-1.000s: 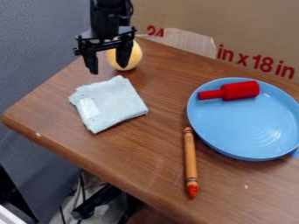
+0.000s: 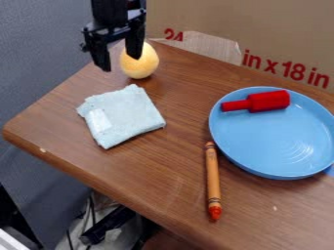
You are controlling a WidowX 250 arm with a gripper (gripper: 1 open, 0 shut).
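The black gripper [image 2: 115, 57] is at the top left, over the back of the wooden table, its two fingers apart with no object visible between them. A pale yellow ball [image 2: 140, 61] sits just behind and right of it, partly overlapped by a finger. A folded light blue cloth [image 2: 123, 117] lies in front of them. A blue plate [image 2: 271, 139] on the right holds a red cylindrical object with a handle [image 2: 268, 101]. An orange crayon-like stick [image 2: 213, 181] lies left of the plate.
A cardboard panel [image 2: 241, 34] with red print stands behind the table. The table's left edge drops to a grey area with cables below. Bare wood lies between the cloth and the plate and at the front right.
The gripper has risen and shifted slightly left and back, away from the cloth. The objects on the table have not visibly moved.
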